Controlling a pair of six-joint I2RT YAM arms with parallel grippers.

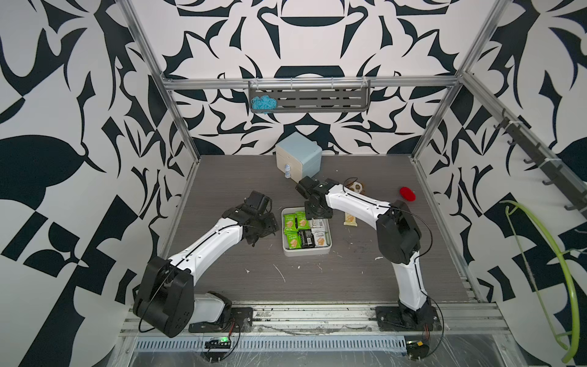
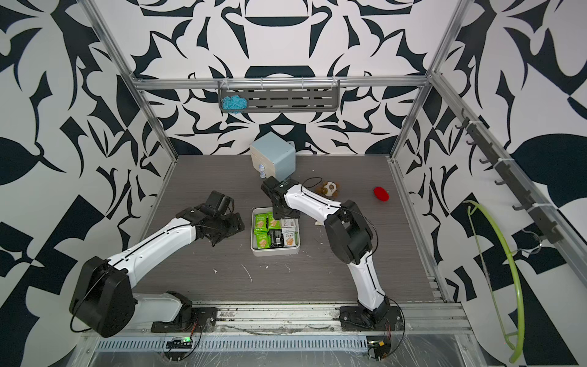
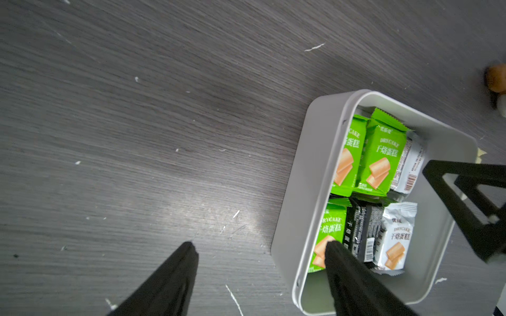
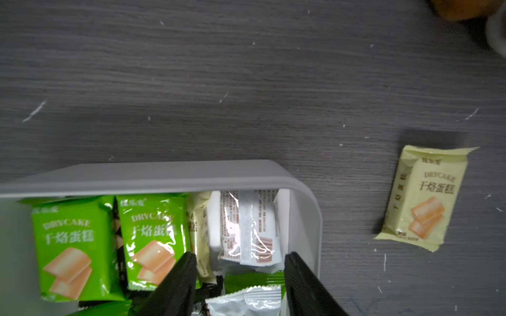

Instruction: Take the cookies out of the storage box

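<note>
A pale grey storage box (image 1: 288,250) stands mid-table, packed with wrapped cookies: green packs (image 4: 77,247), a black pack (image 3: 363,229) and white packs (image 3: 394,237). One cream cookie pack (image 4: 426,197) lies on the table to the right of the box. My right gripper hovers over the box's right part, its fingers apart, a white pack (image 4: 250,226) ahead of them with nothing visibly held. My left gripper is open left of the box, one finger overlapping the box's near edge in its view; it holds nothing.
Behind the box stands a light blue cabinet (image 1: 299,155). A brown and white toy (image 2: 330,189) and a red object (image 1: 407,194) lie at the back right. The front and left of the table are free.
</note>
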